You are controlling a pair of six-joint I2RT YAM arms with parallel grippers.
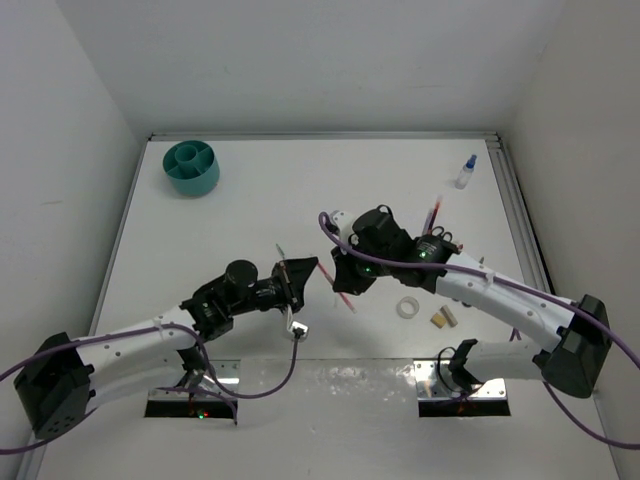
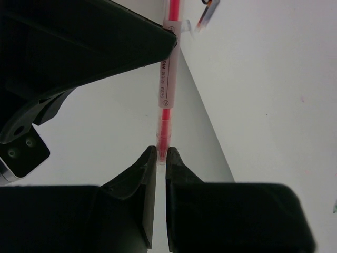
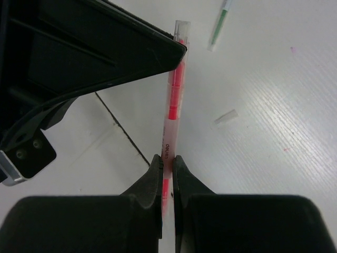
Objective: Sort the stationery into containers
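A red-and-clear pen (image 1: pixel 330 279) is held between both grippers over the middle of the table. My left gripper (image 1: pixel 305 268) is shut on it; in the left wrist view its fingertips (image 2: pixel 153 154) meet at the pen's transparent end. My right gripper (image 1: pixel 345 280) is also shut on the pen, around its pale labelled part (image 3: pixel 169 145) in the right wrist view. A green pen (image 3: pixel 219 23) lies on the table beyond. The teal divided container (image 1: pixel 191 172) stands at the back left.
A small bottle (image 1: pixel 465 172), several pens and scissors (image 1: pixel 440 234) lie at the right, with a tape roll (image 1: pixel 407 308), an eraser (image 1: pixel 438 319) and small blocks nearer the front. The back middle is clear.
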